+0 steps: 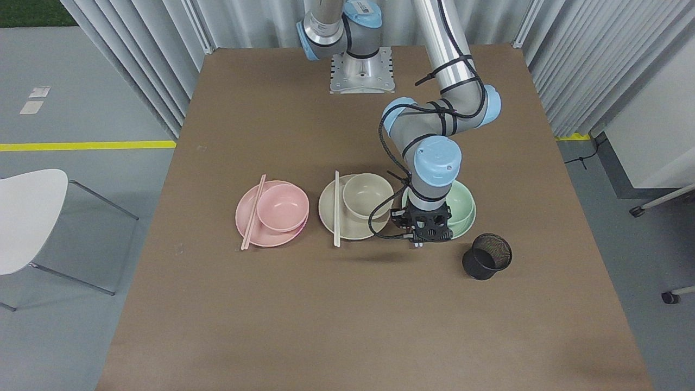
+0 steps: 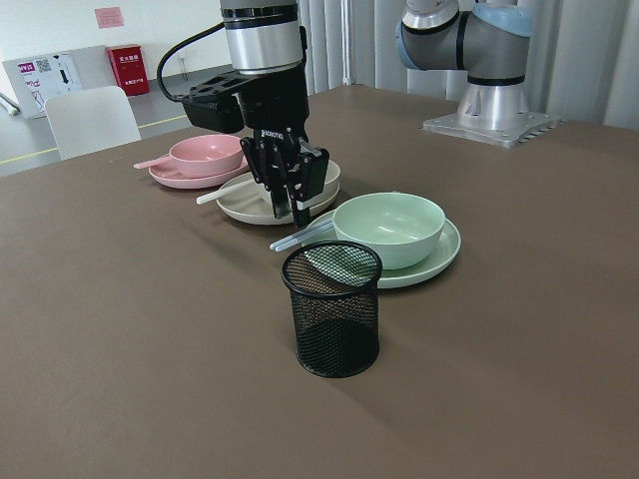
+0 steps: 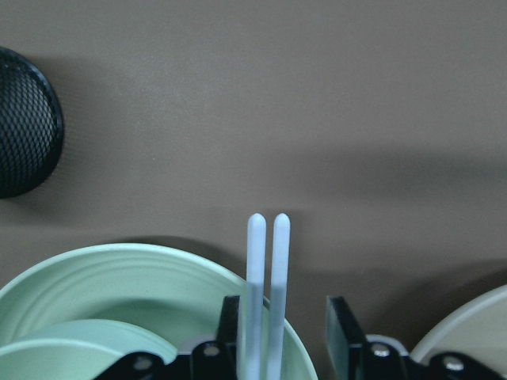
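Observation:
My gripper hangs low over the light blue chopsticks (image 3: 277, 293) on the green plate (image 3: 158, 269), one finger at the left of the pair and the other further right, apart from them, so it stands open. The green bowl (image 2: 389, 230) sits on that plate. In the front view my gripper (image 1: 420, 234) hides much of the green set. A cream plate (image 1: 352, 228) with bowl (image 1: 366, 192) and white chopsticks (image 1: 336, 208) is left of it; a pink plate (image 1: 267, 238) with bowl (image 1: 283, 207) and chopsticks (image 1: 254, 212) is further left.
A black mesh cup (image 1: 486, 257) stands front right of the green plate. The near half of the table (image 1: 365, 326) is clear. My own arm (image 1: 361, 32) stands at the back edge.

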